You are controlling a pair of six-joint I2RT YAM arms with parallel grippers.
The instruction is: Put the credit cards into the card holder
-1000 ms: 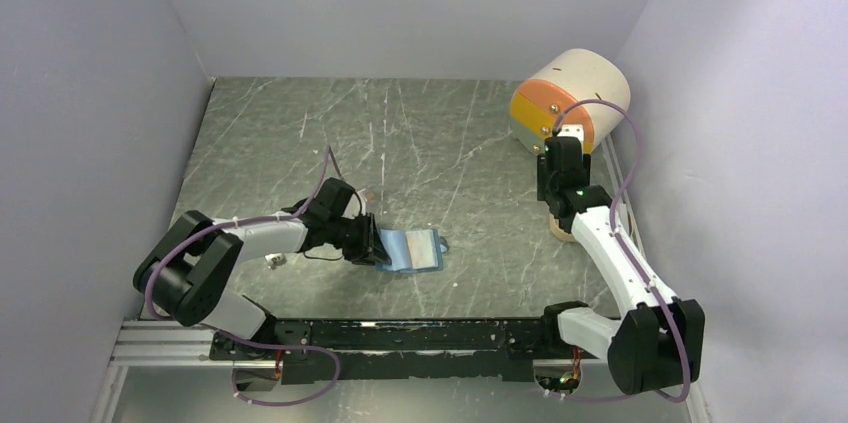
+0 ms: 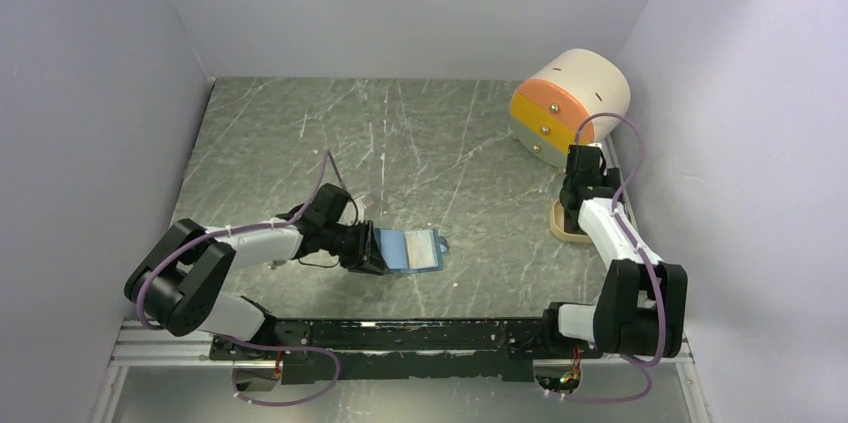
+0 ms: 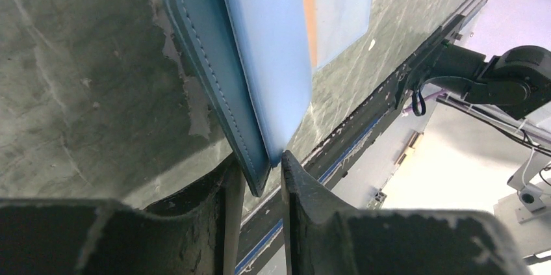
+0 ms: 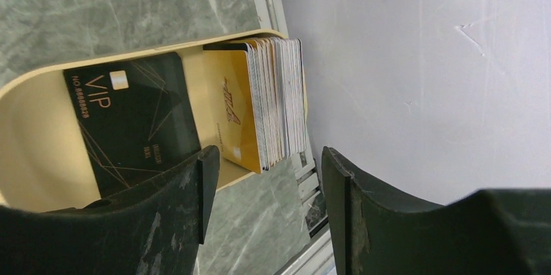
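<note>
A blue card holder [image 2: 410,251] lies open on the table, its pages and cover slanting up beside my left gripper [image 2: 372,251]. In the left wrist view, a blue cover edge [image 3: 221,86] and a light-blue page [image 3: 273,47] run down between the fingers of that gripper; whether they are pinched is unclear. My right gripper is open with nothing between its fingers, above a cream box [image 4: 57,151]. Standing together at the box's right end is a stack of credit cards [image 4: 276,99]. A black VIP card [image 4: 136,119] lies in the left compartment.
A cream drum-shaped cabinet with coloured drawers [image 2: 572,103] stands at the back right, close behind my right arm. The right wall [image 4: 416,60] is near the box. The middle of the grey table [image 2: 440,153] is clear.
My right gripper has moved right and toward the front, over the cream box. The left arm has drawn slightly left and forward, while the card holder lies in nearly the same spot.
</note>
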